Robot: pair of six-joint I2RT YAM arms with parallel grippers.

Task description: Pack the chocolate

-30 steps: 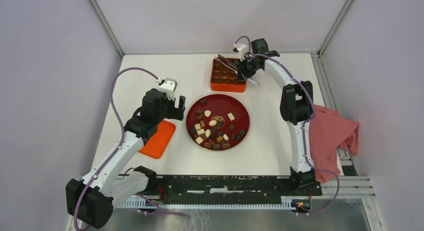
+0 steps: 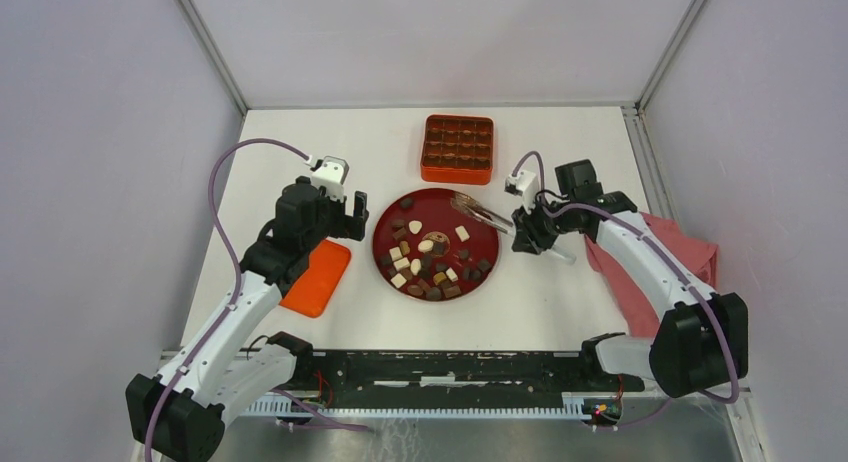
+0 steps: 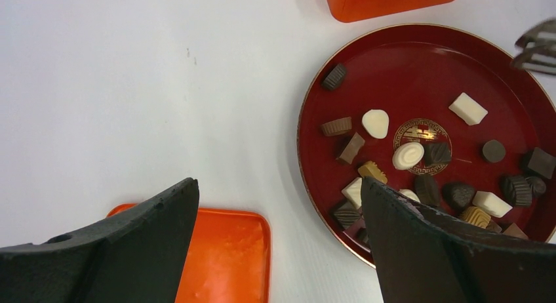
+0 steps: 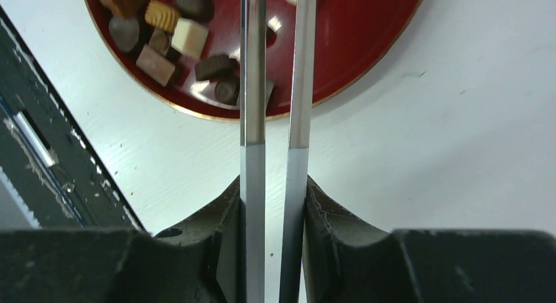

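My right gripper (image 2: pixel 533 239) is shut on the arms of metal tongs (image 2: pixel 484 214). Their two arms run parallel with a gap between them in the right wrist view, their tips cut off at its top edge. In the top view the tips hang over the upper right of a round red tray (image 2: pixel 478 207). Dark, brown and white chocolates lie scattered on it, including a white block (image 3: pixel 468 109). Behind the tray stands an orange compartment box (image 2: pixel 456 174); small contents are hard to tell. Left of the tray, my left gripper stands open and empty.
Below the left gripper lies a flat orange lid (image 2: pixel 318 278). A red cloth (image 2: pixel 690 250) is crumpled at the right edge, under and beside the right arm. White table (image 2: pixel 540 312) is bare to the right and front of the tray.
With the tongs in it, my right gripper has come from over the orange box forward and slightly right, to the tray's upper right side. The left arm has hardly moved.
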